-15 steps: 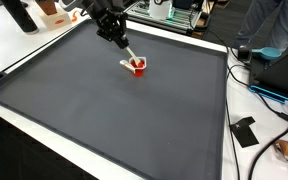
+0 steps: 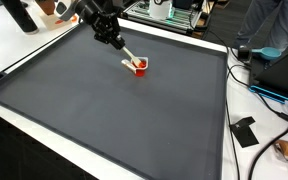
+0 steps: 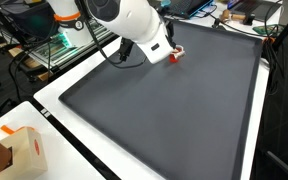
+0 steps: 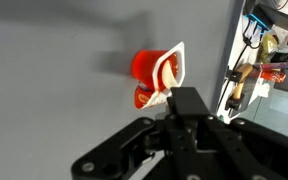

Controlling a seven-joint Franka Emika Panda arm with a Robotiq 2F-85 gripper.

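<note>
A small red cup (image 2: 140,69) with a pale rim stands on the dark grey table. My gripper (image 2: 122,43) is just behind and to the left of it, shut on a thin pale stick (image 2: 130,53). The stick slants down from the fingers into the cup's mouth; its lower end is hidden. In the wrist view, the cup (image 4: 146,68) is ahead of the fingers, with part of the stick (image 4: 163,93) showing between gripper and cup. Exterior view 2 shows only a bit of the red cup (image 3: 173,58) beside the arm.
A pale handle-like piece (image 2: 129,67) sticks out at the cup's left side. The table (image 2: 114,105) in front of the cup is clear. Beyond the table's edge, in the wrist view, lie tools and cables (image 4: 248,70).
My arm has shifted a little and its wrist has tilted. The stick stays in the gripper with its lower end at the cup, and the cup has barely moved.
</note>
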